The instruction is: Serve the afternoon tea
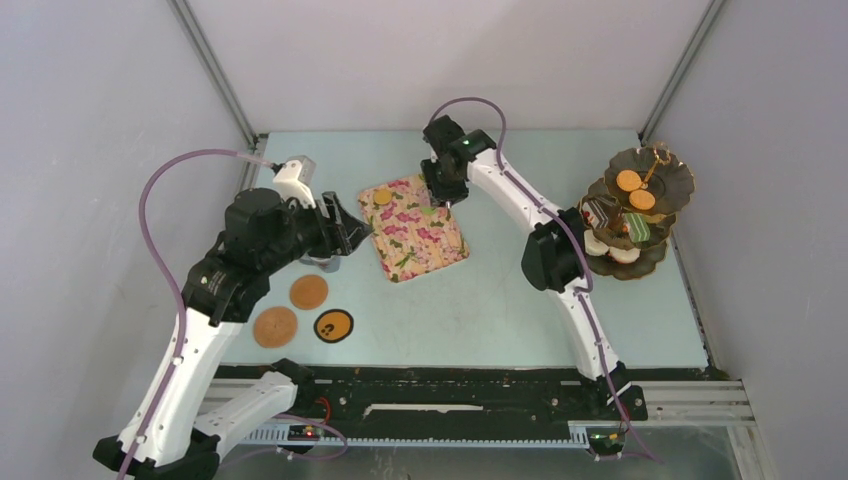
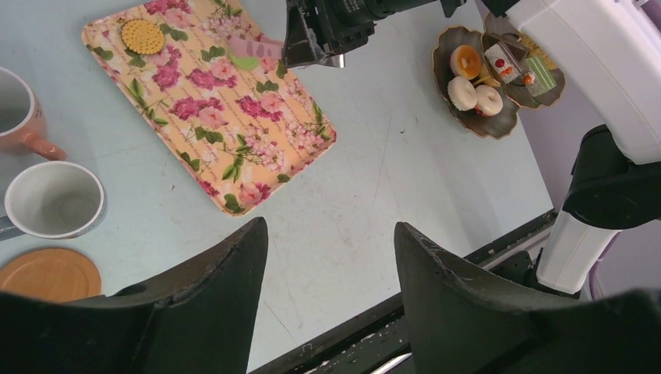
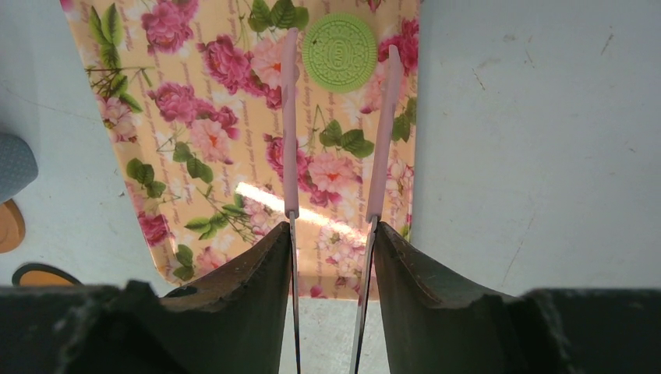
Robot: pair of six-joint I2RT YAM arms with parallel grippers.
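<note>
A green round biscuit (image 3: 340, 52) and a yellow one (image 2: 143, 36) lie on the floral tray (image 1: 420, 250). My right gripper is part open around metal tongs with pink tips (image 3: 290, 125). Those tips are spread, one on each side of the green biscuit in the right wrist view; whether they touch it I cannot tell. My left gripper stands open and empty left of the tray. A tiered stand (image 1: 640, 265) at the right holds cakes (image 1: 638, 228) and orange-topped pastries (image 1: 642, 200).
A white mug (image 2: 54, 201) and a pink mug (image 2: 15, 117) stand under the left arm. Near them lie brown coasters (image 1: 275, 327) and a black-rimmed coaster (image 1: 333, 326). The front middle of the table is clear.
</note>
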